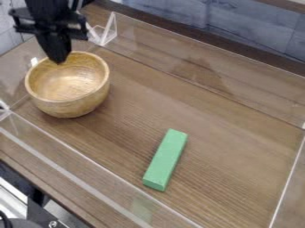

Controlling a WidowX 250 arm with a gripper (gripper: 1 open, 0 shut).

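My dark gripper (53, 40) hangs at the top left, just over the back part of a tan bowl (71, 93). Its fingers are small and dark in this view; the detail of what lies between them is not visible, and nothing held can be seen. A green bar (165, 158) lies on the wooden table (215, 98) at the lower middle right, apart from the bowl and the gripper.
A white, partly transparent object (103, 31) stands behind the bowl, right of the gripper. The middle and right of the table are clear except for the green bar. The table's front left edge borders a dark area.
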